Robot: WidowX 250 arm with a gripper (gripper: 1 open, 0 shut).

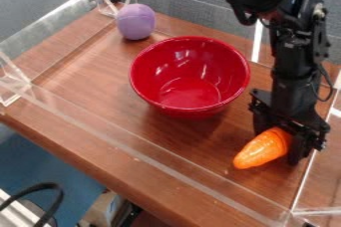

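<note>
An orange carrot lies on the wooden table at the lower right, its upper end between the fingers of my black gripper, which is lowered over it from the top right. Whether the fingers press on the carrot is hard to tell. A red bowl stands left of the gripper, apart from it.
A purple ball sits at the back left. Clear plastic walls edge the wooden table. The table's left and front-middle area is otherwise free; a black cable hangs off at the lower left.
</note>
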